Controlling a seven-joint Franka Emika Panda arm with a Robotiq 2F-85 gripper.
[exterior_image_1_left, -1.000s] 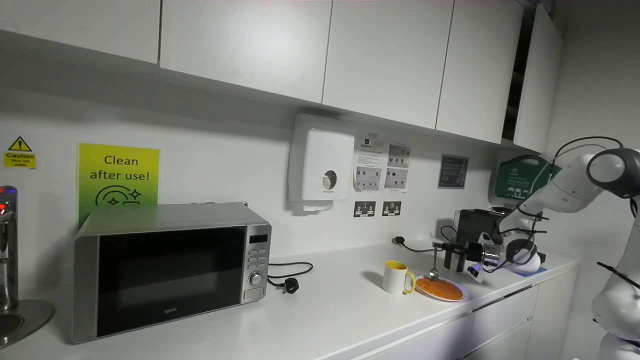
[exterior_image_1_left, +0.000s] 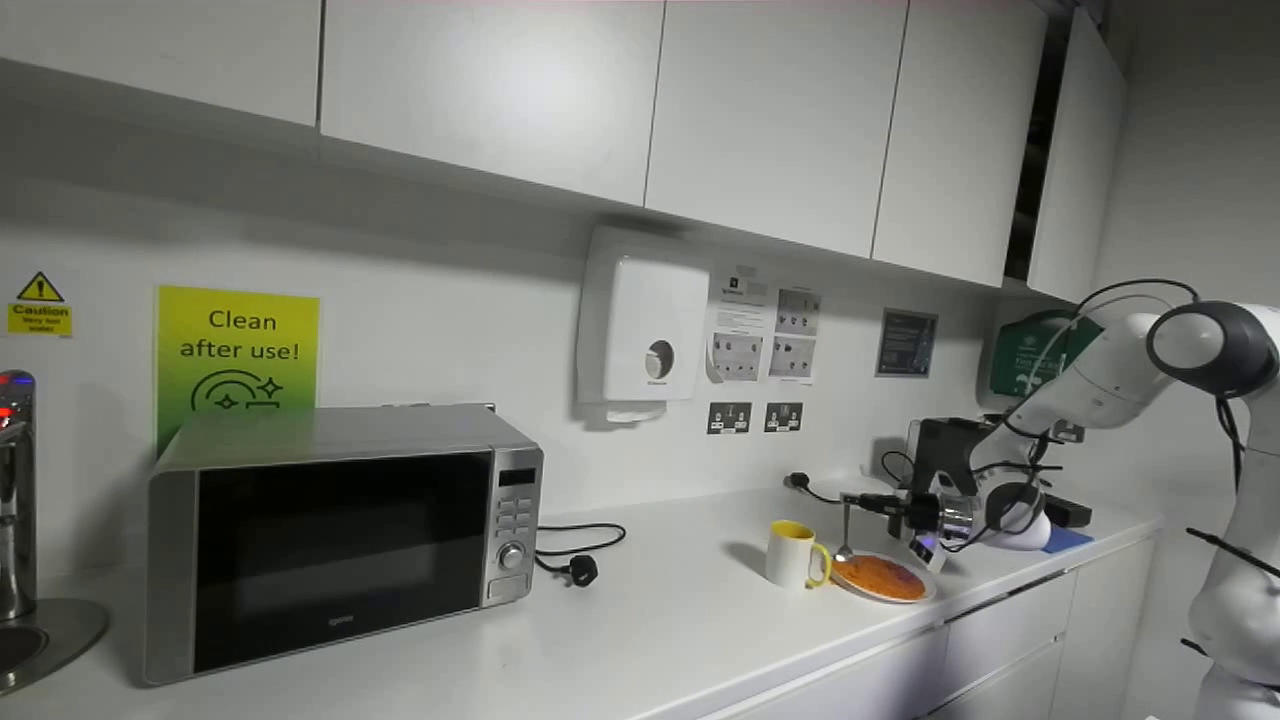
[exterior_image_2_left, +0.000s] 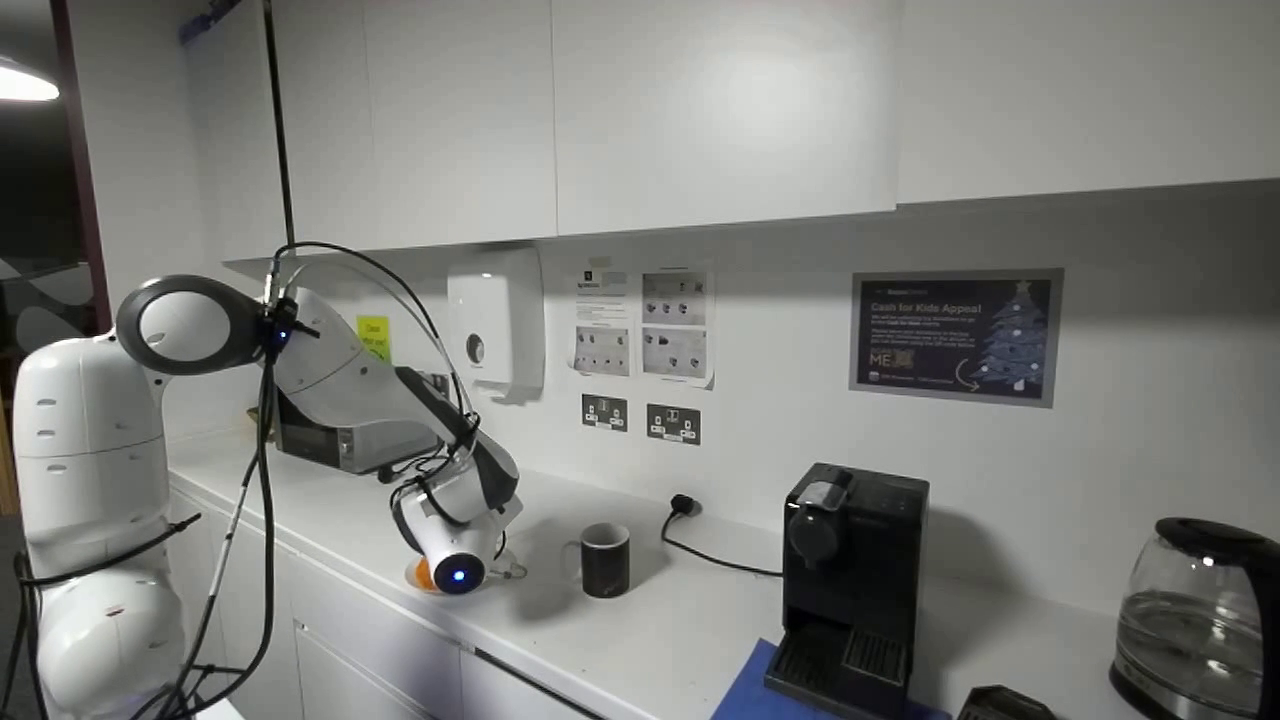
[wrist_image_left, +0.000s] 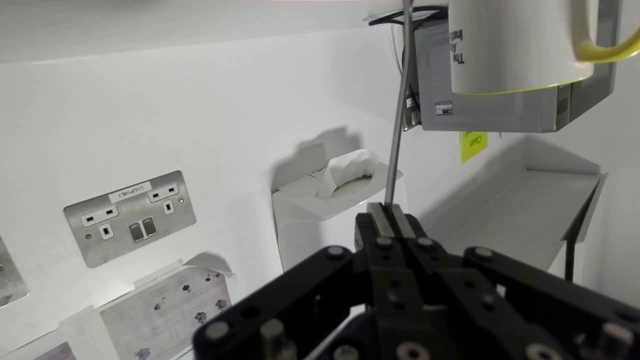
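Note:
My gripper (exterior_image_1_left: 849, 499) is shut on the thin metal handle of a spoon (wrist_image_left: 398, 120), pinched at the fingertips. The spoon hangs bowl down beside the yellow mug handle, over the left edge of a white plate (exterior_image_1_left: 894, 599). Whether the bowl touches the plate cannot be told. Something orange (exterior_image_1_left: 885, 578) covers the plate's middle. Just left of it stands a white mug (exterior_image_1_left: 787, 560) with a yellow inside, upright on the counter. That mug (wrist_image_left: 519, 45) also fills the top right of the wrist view. In exterior view 2 the wrist hides the fingers and most of the plate.
A microwave (exterior_image_1_left: 342, 540) stands farther left, its loose plug (exterior_image_1_left: 582, 570) on the counter. To the right are a black coffee machine (exterior_image_2_left: 854, 576) and a glass kettle (exterior_image_2_left: 1182, 612). A dark mug (exterior_image_2_left: 605, 560) stands near the wrist. Counter between microwave and white mug is mostly clear.
My arm has shifted left and the spoon with it, from over the plate's back toward its left edge near the mug. The mug and plate have stayed in place.

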